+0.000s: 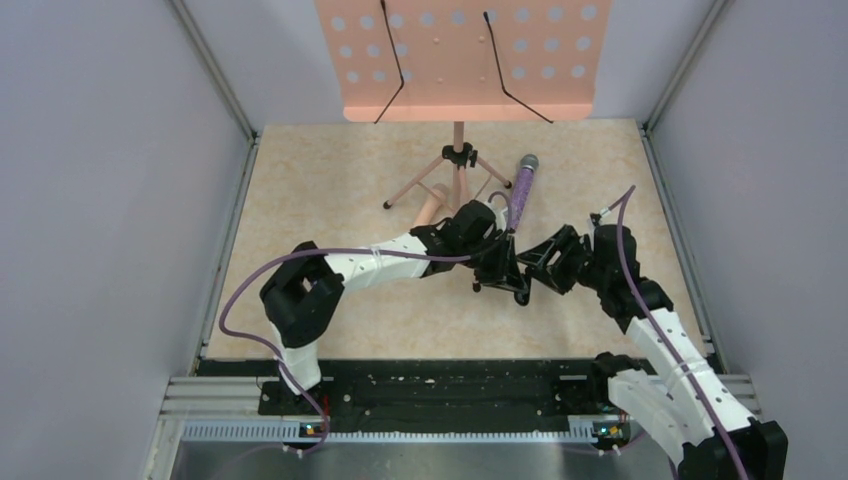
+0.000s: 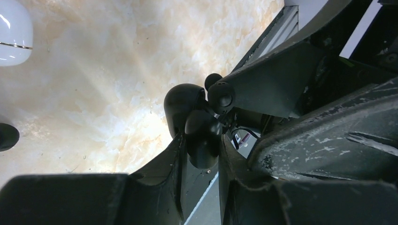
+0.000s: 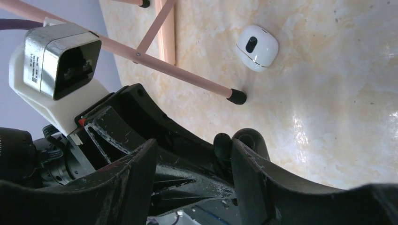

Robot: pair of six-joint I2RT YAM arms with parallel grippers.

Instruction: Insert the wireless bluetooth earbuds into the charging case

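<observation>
My left gripper (image 1: 505, 275) is near the table's centre, its fingertips against a glossy black oval piece, apparently the charging case or part of it; in the right wrist view this piece (image 3: 251, 140) is largely hidden. My right gripper (image 1: 540, 255) comes in from the right, fingers apart, a small black earbud-like knob (image 3: 222, 145) near one fingertip; whether it holds this cannot be told. A white glossy case lies on the table, also at the left edge of the left wrist view (image 2: 11, 35).
The pink stand's legs (image 1: 420, 178), a purple microphone (image 1: 520, 195) and a pink cylinder (image 1: 428, 210) lie behind the grippers. The tabletop (image 1: 290, 190) is clear at the left and far right.
</observation>
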